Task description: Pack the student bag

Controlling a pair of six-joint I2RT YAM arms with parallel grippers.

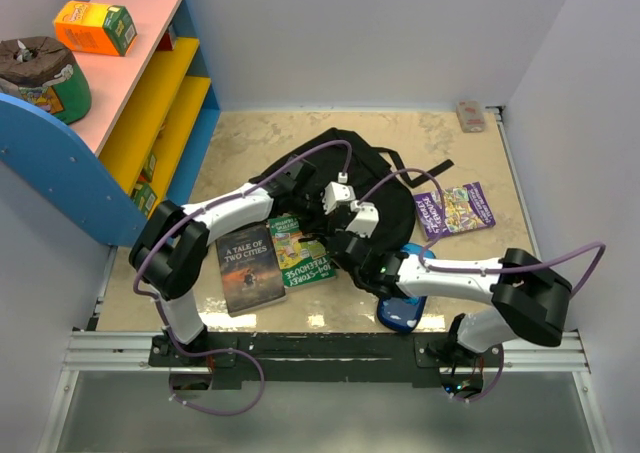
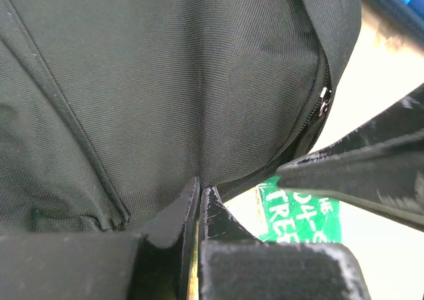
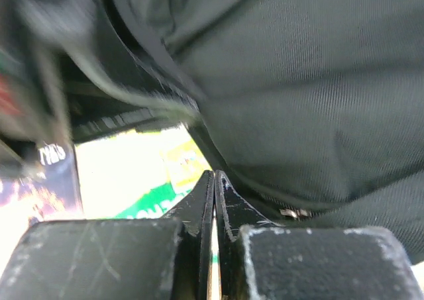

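The black bag (image 1: 310,158) lies on the table and fills much of both wrist views. My left gripper is shut with the edge of its fabric pinched at the fingertips. Along the bag's opening, the metal zipper pull (image 2: 324,101) shows to the right of those fingertips. My right gripper is shut with nothing between its fingers. Its tips sit close to the bag's edge, and the zipper pull (image 3: 295,213) lies outside them, to the right in the right wrist view. Both grippers' tips are hard to make out from above.
The book A Tale of Two Cities (image 1: 250,268) and a green book (image 1: 305,263) lie in front of the bag. A blue case (image 1: 401,315) is partly under the right arm. A purple book (image 1: 470,208) lies at the right, and a shelf (image 1: 125,63) stands left.
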